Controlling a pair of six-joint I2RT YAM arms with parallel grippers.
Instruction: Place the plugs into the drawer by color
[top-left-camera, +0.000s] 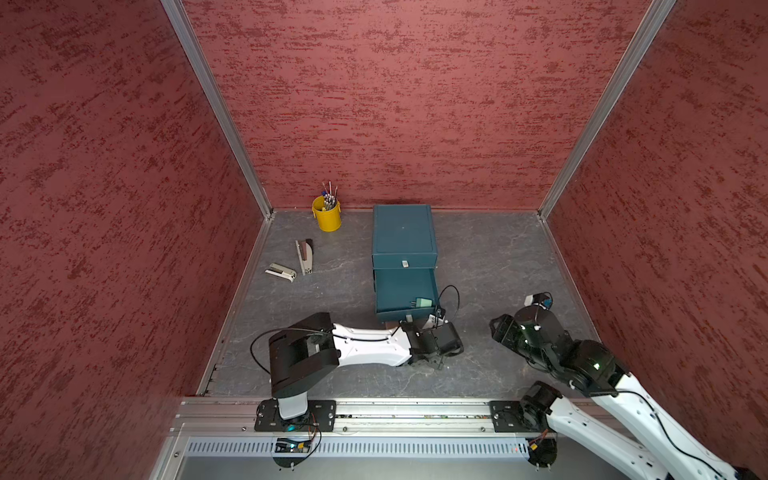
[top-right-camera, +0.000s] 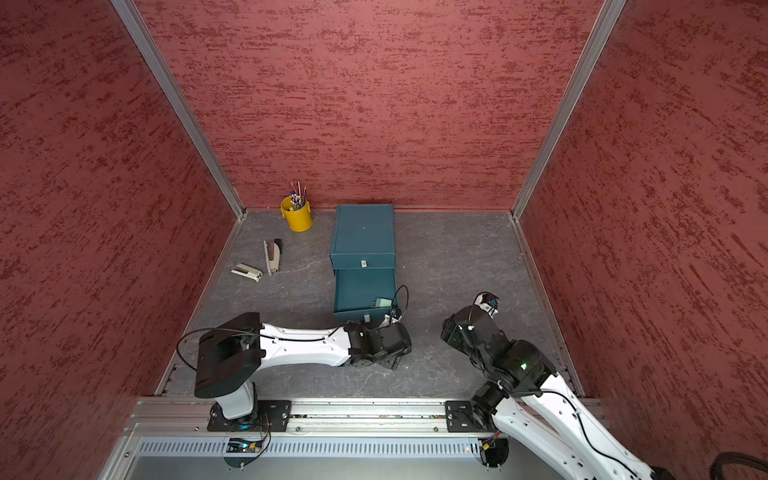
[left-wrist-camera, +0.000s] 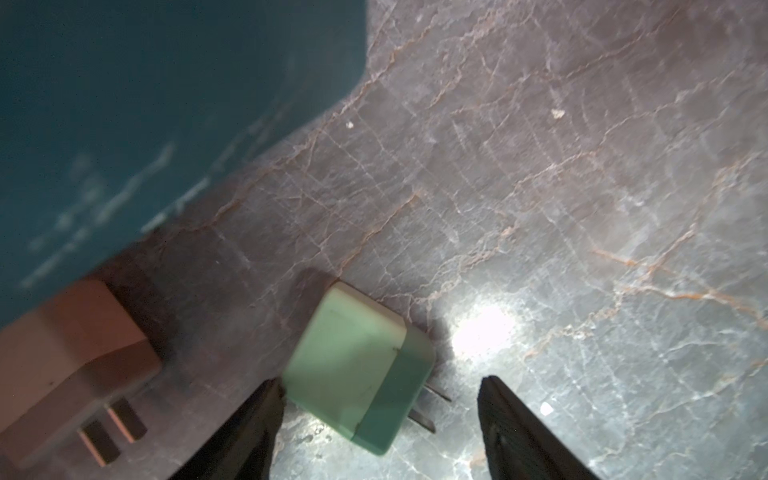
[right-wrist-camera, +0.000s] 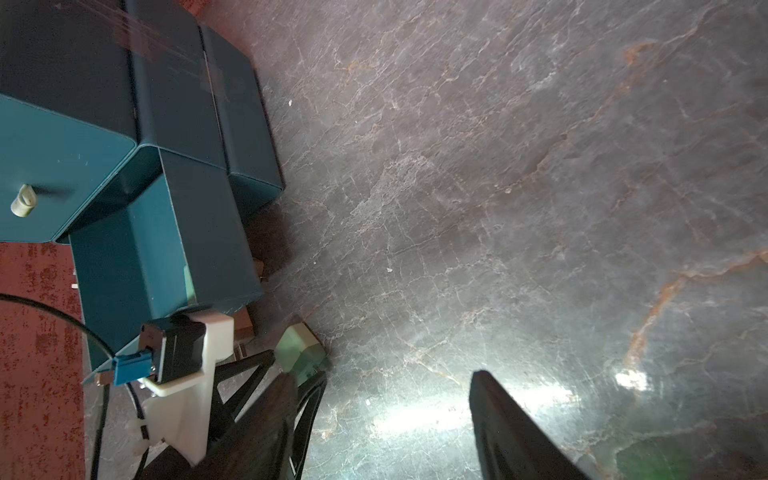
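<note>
The teal cabinet (top-left-camera: 403, 228) has its drawer (top-left-camera: 400, 284) pulled out, with a green plug (top-left-camera: 424, 302) inside. In the left wrist view, another green plug (left-wrist-camera: 348, 360) lies on the table just in front of the drawer, between the fingertips of my left gripper, which is open around it. A brown plug (left-wrist-camera: 76, 360) lies beside it at left, partly under the drawer's edge. My right gripper is open and empty, over bare table at the right.
A yellow pen cup (top-left-camera: 327, 216) stands at the back left, with two staplers (top-left-camera: 305, 254) in front of it. The table is clear to the right of the cabinet.
</note>
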